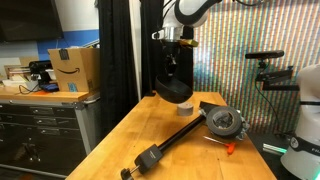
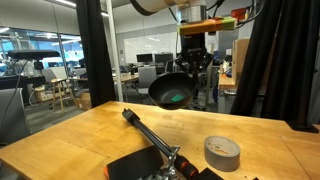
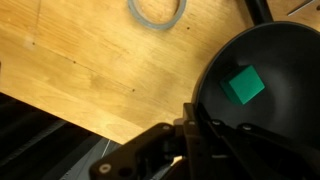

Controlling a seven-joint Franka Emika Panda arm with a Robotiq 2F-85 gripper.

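Observation:
A round black bowl [image 1: 175,90] hangs in the air over the wooden table, tilted, with its rim in the grip of my gripper [image 1: 171,74]. Exterior view 2 shows the same bowl [image 2: 170,92] well above the tabletop. Looking down in the wrist view, I see a green block [image 3: 243,85] lying inside the bowl [image 3: 292,82]. My gripper is shut on the near-left rim there; the fingertips are dark and hard to separate from the bowl.
A roll of tape [image 2: 222,153] rests on the table [image 2: 60,150]. A long black bar-shaped device [image 1: 172,142] and a round grey device [image 1: 224,121] lie nearby, with a red item [image 1: 231,148] beside them. The table's left part is bare.

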